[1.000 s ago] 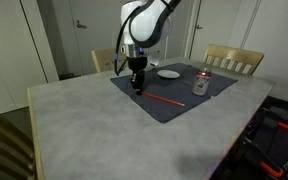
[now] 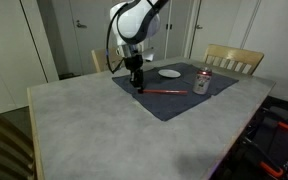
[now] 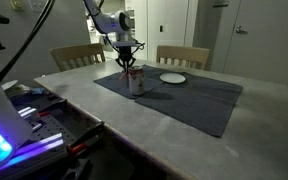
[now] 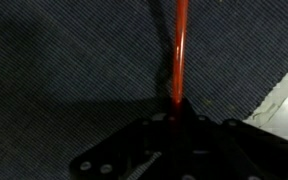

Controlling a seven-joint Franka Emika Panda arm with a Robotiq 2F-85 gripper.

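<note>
A thin red stick stretches to the right from my gripper over the dark cloth in the first exterior view. Its near end is between my fingers, and the gripper is shut on it. From the wrist, the red stick runs straight away from my gripper to the top edge of the picture, with its shadow on the cloth beside it. In the second exterior view my gripper is small and partly behind a can, and the stick is hard to make out there.
A can stands right of the stick's far end. Behind lies a white plate on the dark cloth. The bare table is clear to the left and in front. Chairs surround the table.
The stick's far end has swung up in the first exterior view, from sloping down to the right to lying nearly level. It now points towards the can. The gripper has shifted only slightly.
</note>
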